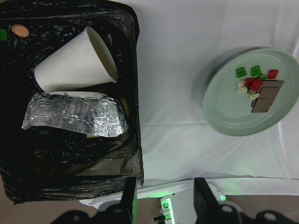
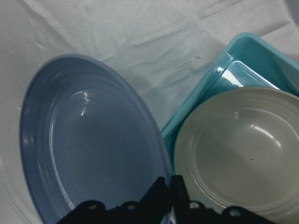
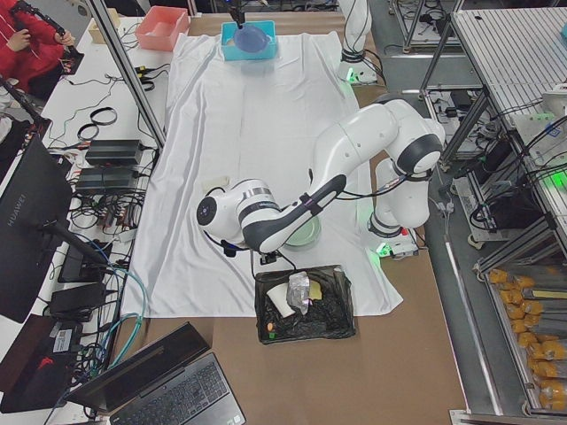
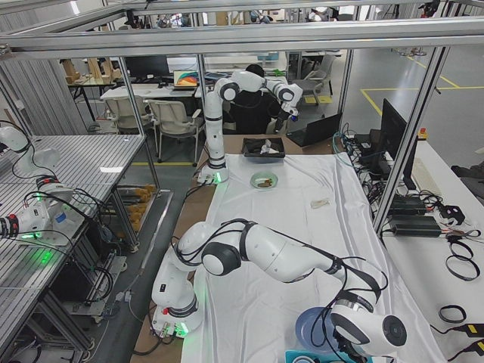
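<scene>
My left gripper is open above the black-lined bin (image 1: 70, 154), where a paper cup (image 1: 65, 67) and a crumpled foil piece (image 1: 74, 114) lie. Beside the bin, a green plate (image 1: 224, 112) holds chocolate, red and green pieces and pale bits. My right gripper is shut on the rim of a blue plate (image 2: 93, 135), raised over the edge of a turquoise tub (image 2: 205, 84) that holds a pale plate (image 2: 243, 158).
The white cloth between the two ends is mostly clear apart from a small pale item (image 4: 319, 203). A laptop (image 3: 190, 390) sits at the near left. A pink container (image 3: 162, 28) stands at the far left.
</scene>
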